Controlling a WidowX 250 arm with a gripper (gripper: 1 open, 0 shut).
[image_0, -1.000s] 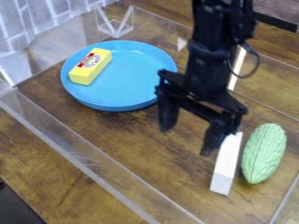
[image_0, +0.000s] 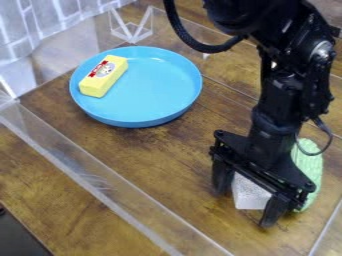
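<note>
The black gripper (image_0: 251, 174) is low over the wooden table at the lower right, its open fingers either side of a white block (image_0: 251, 193), which is mostly hidden beneath it. A green oval object (image_0: 306, 175) lies just right of the block, partly behind the gripper.
A blue plate (image_0: 162, 92) sits at the upper left, with a yellow block (image_0: 104, 78) with a label resting at its left side. Clear plastic edges run along the left. The table's middle and lower left are bare.
The gripper has moved down and toward the front over the white block, which it now largely covers.
</note>
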